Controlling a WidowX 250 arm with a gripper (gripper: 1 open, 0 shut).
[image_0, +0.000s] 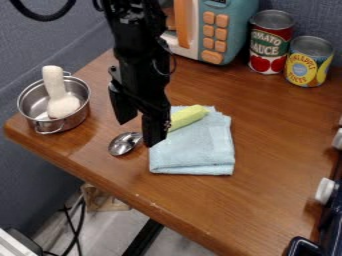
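My black gripper (144, 122) hangs over the wooden table, its fingertips low beside a spoon (123, 144) and the edge of a folded light-blue cloth (194, 153). A yellow object (189, 116) lies on the cloth, just right of the fingers and partly behind them. The dark fingers overlap in this view, so I cannot tell whether they are open or shut or hold anything. A steel pot (54, 122) with a white pestle-like object (56, 88) in it stands to the left.
A toy microwave (221, 30), a tomato can (267, 50) and a yellow can (307, 66) stand at the back. A black appliance (321, 220) sits at the right edge. The table's middle right (274, 150) is clear.
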